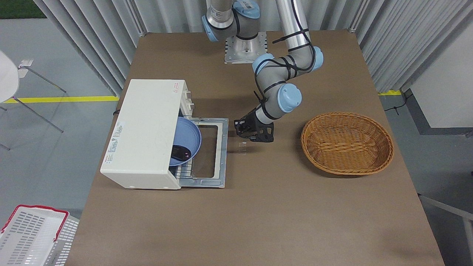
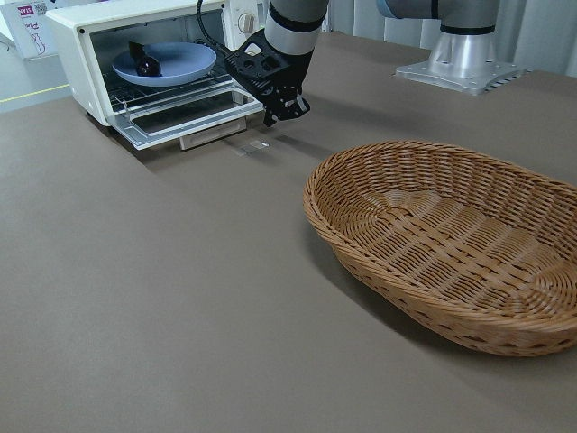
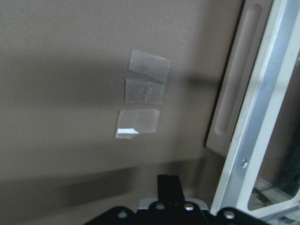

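A white toaster oven (image 1: 140, 133) stands with its glass-framed door (image 1: 219, 177) folded down. Inside is a blue plate (image 1: 188, 133) with a black object (image 1: 180, 153) on it, perhaps a computer mouse. My gripper (image 2: 282, 106) hangs just outside the lowered door, over the table near three small clear patches (image 3: 144, 91). Its black fingertips point downward in the wrist view; whether they are open or shut is not clear.
A brown wicker basket (image 1: 347, 144) sits empty to the right. The front of the table (image 1: 266, 221) is clear. The robot's base (image 1: 246, 53) is at the back.
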